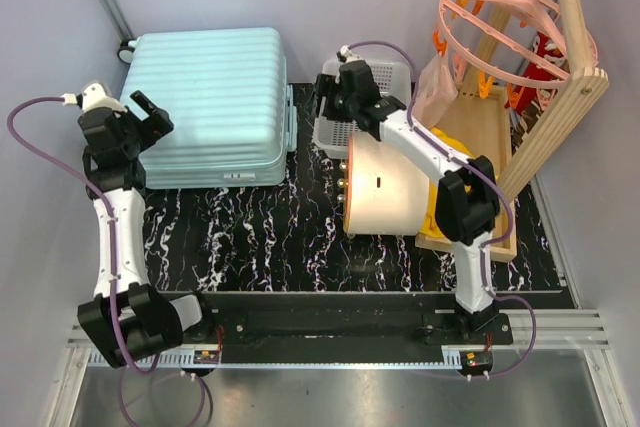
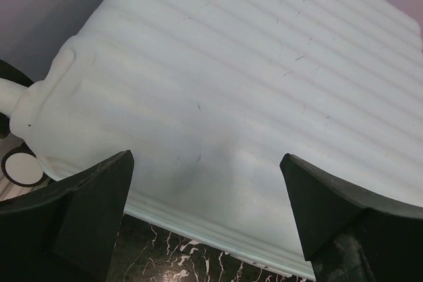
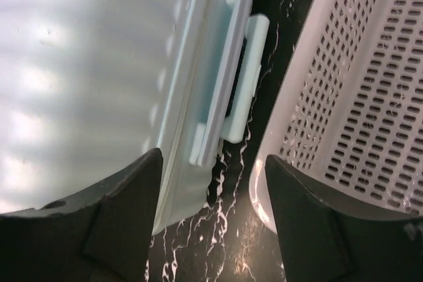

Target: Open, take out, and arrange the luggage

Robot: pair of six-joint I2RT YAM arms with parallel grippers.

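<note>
The pale mint suitcase point(image 1: 205, 97) lies at the back left, lid down. My left gripper point(image 1: 153, 117) is open over its left edge; in the left wrist view its fingers frame the ribbed shell point(image 2: 251, 70). My right gripper point(image 1: 325, 97) is part open between the suitcase and the white basket, with nothing between its fingers; in the right wrist view it points down at the suitcase's right side, where a handle point(image 3: 244, 90) and a latch strip stick out.
A white perforated basket point(image 1: 385, 74) stands right of the suitcase. A white cylindrical case point(image 1: 378, 202), a wooden tray point(image 1: 485, 122) with yellow cloth, and a wooden rack point(image 1: 560, 107) with pink hangers fill the right. The front middle of the marble top is clear.
</note>
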